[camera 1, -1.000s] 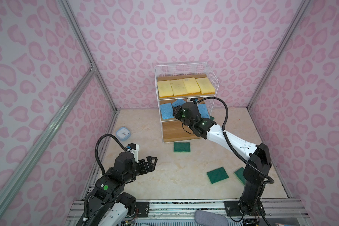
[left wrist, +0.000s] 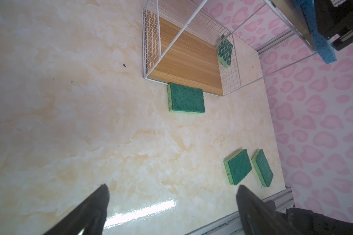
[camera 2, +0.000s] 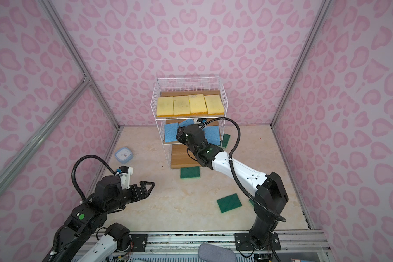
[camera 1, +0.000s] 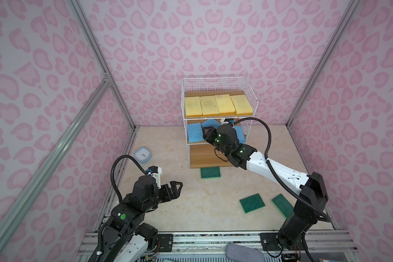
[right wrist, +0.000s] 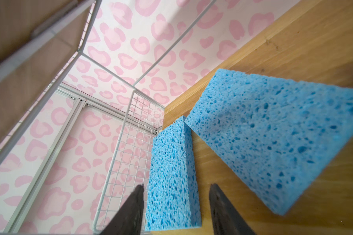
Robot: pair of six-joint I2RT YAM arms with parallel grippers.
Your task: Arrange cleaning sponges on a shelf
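Observation:
A white wire rack holds a row of yellow sponges (camera 1: 192, 106) on its top shelf and several blue sponges (camera 1: 194, 132) on the middle one. My right gripper is at the middle shelf, part open with nothing visibly gripped; in the right wrist view a skewed blue sponge (right wrist: 274, 129) lies just beyond its fingers, beside another along the side mesh. My left gripper stands open over the front left floor, empty. Green sponges (left wrist: 186, 98) lie on the floor in front of the rack, at the front right (camera 1: 252, 202) and beside the rack's right side.
The bottom shelf (left wrist: 186, 66) shows bare wood. A small blue-rimmed round object (camera 1: 142, 154) lies at the left. The floor's middle and left are mostly clear. The top shelf's underside is close above my right gripper.
The right arm has shifted slightly right and down in the top left view, and the rack has moved slightly with it. The left arm has not moved.

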